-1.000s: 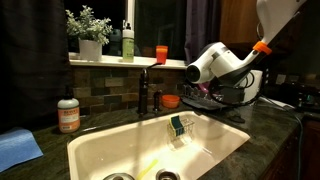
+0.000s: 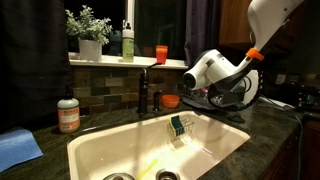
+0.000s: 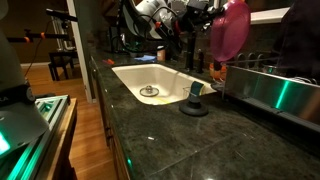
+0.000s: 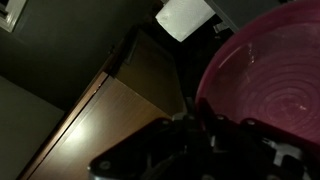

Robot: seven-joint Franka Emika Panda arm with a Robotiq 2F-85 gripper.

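Observation:
A pink, see-through bowl or plate [image 4: 275, 75] fills the right side of the wrist view. My gripper is shut on its rim, though the dark fingers are hard to make out. In exterior view 2 the same pink dish [image 3: 231, 30] hangs tilted on edge, raised above the counter by the dish rack. The arm hides most of the gripper in exterior view 1. The white sink [image 2: 125, 148] lies to the left of the arm.
An orange bowl [image 2: 171, 101] stands behind the sink near the black faucet [image 2: 143, 93]. A sponge caddy [image 2: 180, 125] sits at the sink's back edge. On the counter are a soap bottle [image 2: 68, 112] and a metal dish rack [image 3: 275, 92]. A blue cloth lies on the front counter at the left.
The arm has shifted slightly left and down in exterior view 1. The sink and the things around it have stayed where they were.

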